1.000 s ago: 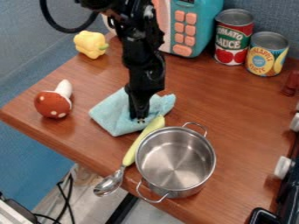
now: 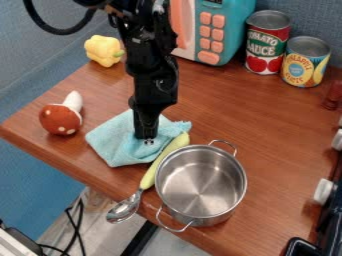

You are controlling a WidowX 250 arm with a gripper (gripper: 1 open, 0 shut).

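My black gripper [image 2: 147,128] points straight down onto a folded light-blue cloth [image 2: 120,146] in the middle-left of the table. Its fingertips are low at the cloth, and whether they are shut on it is hard to tell. A metal spoon [image 2: 124,208] with a yellow handle lies beside the cloth, next to a steel pot [image 2: 201,185].
A mushroom toy [image 2: 60,118] sits left. A yellow pepper [image 2: 104,50], a teal microwave toy [image 2: 214,25] and two cans [image 2: 265,50] stand behind. A black stove-like object [image 2: 321,225] is at right. The table's centre-right is clear.
My gripper has shifted slightly left, dragging the cloth with it; nothing else has visibly moved.
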